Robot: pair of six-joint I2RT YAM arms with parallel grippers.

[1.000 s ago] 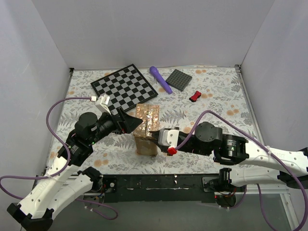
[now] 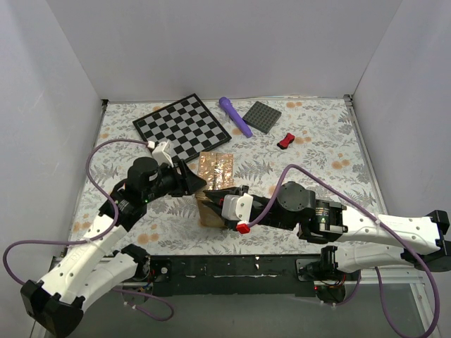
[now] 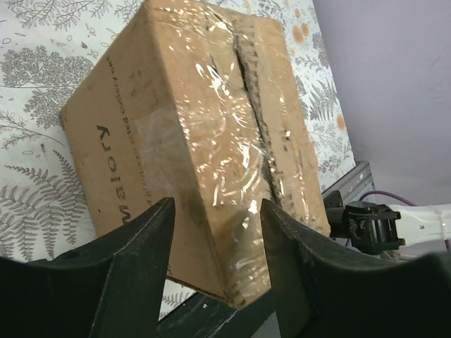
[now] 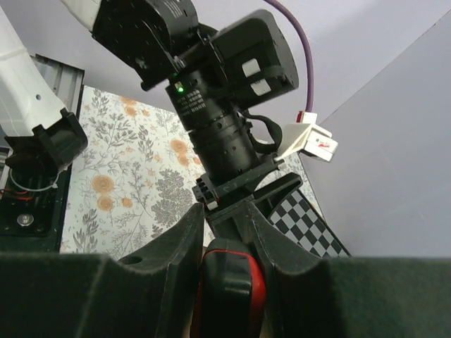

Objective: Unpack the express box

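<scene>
A taped brown cardboard box [image 2: 215, 167] stands near the table's front, its taped seam facing up in the top view. In the left wrist view the box [image 3: 134, 134] fills the middle, printed side and taped face showing. My left gripper is part open, its fingers apart over one end of the box; whether they touch it cannot be told. My right gripper is shut on a black and red tool [image 4: 229, 285]. In the top view that gripper [image 2: 208, 199] is at the box's front part, close to the left gripper [image 2: 200, 186]. The tool's tip is hidden.
Behind the box lie a checkered board [image 2: 182, 127], a purple stick-like object [image 2: 235, 117] and a dark grey square pad [image 2: 261, 117]. A small red and black object [image 2: 286, 141] lies to the right. The flowered table [image 2: 331, 162] is otherwise clear at right.
Over the last second my right gripper has moved left across the box's front part. My left arm has shifted slightly right and forward. The box looks unmoved.
</scene>
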